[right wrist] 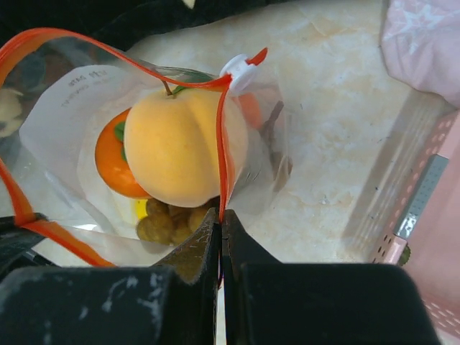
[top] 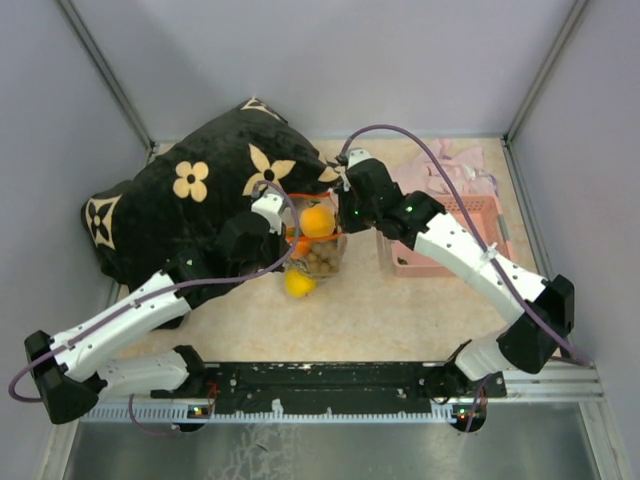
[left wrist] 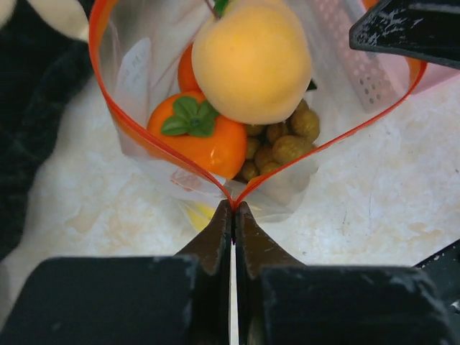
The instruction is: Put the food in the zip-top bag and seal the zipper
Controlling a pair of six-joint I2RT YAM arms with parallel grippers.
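The zip bag (top: pixel 322 255) stands open mid-table, holding a big yellow fruit (left wrist: pixel 248 61), an orange persimmon-like fruit (left wrist: pixel 208 151) and several small olive-brown items (left wrist: pixel 292 147). My left gripper is shut on the bag's orange-edged rim at its near corner. My right gripper is shut on the orange edge too, beside the yellow fruit; a white zipper slider (right wrist: pixel 237 68) sits farther along that edge. A yellow object (top: pixel 299 283) shows low at the bag's near side; whether it is inside is unclear.
A dark flower-patterned cushion (top: pixel 180 200) fills the back left. A pink basket (top: pixel 430 265) stands at the right, with pink cloth (top: pixel 455 165) behind it. The front of the table is clear.
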